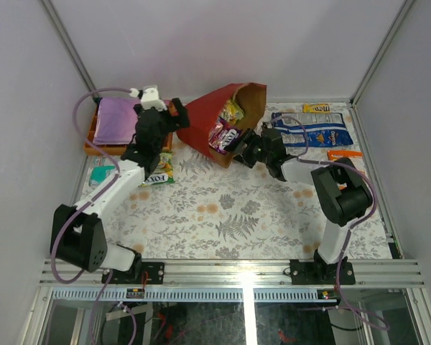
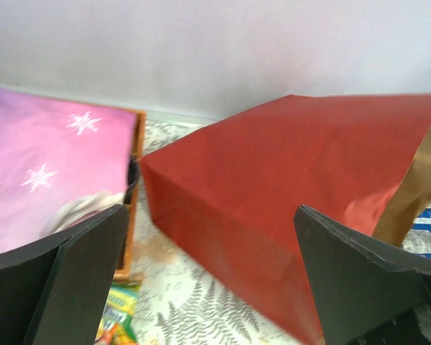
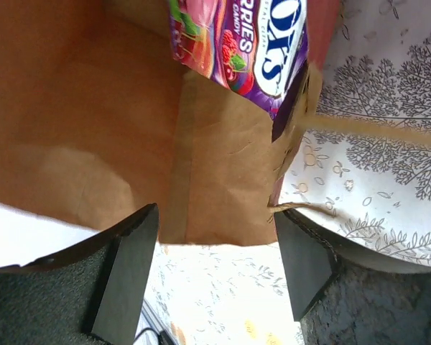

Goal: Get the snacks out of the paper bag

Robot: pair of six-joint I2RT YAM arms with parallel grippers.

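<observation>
The red paper bag lies on its side, its brown opening facing right; inside are a purple Fox's candy pack and a yellow pack. In the right wrist view the Fox's pack sits above the brown bag interior. My right gripper is open at the bag's mouth, by its lower edge. My left gripper is open, raised at the bag's closed left part; its fingers frame the red paper in the left wrist view.
A wooden tray with a pink pouch stands back left, snack packs in front of it. A blue bag, yellow pack and orange pack lie at right. The middle front is clear.
</observation>
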